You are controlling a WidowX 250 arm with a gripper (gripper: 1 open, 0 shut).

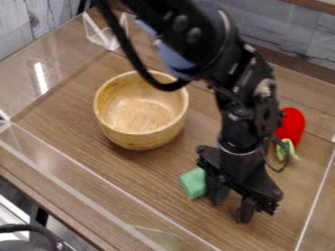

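Note:
My gripper (236, 184) is low over the table at the lower centre, open, its dark fingers around or just over a green block (195, 182). The block is partly hidden behind the gripper, and whether the fingers touch it is hard to tell.
A yellow bowl (139, 108) stands at the upper left. A red object (287, 127) with a green part lies at the right, partly behind the arm. The wooden table (78, 176) is clear at the left and front.

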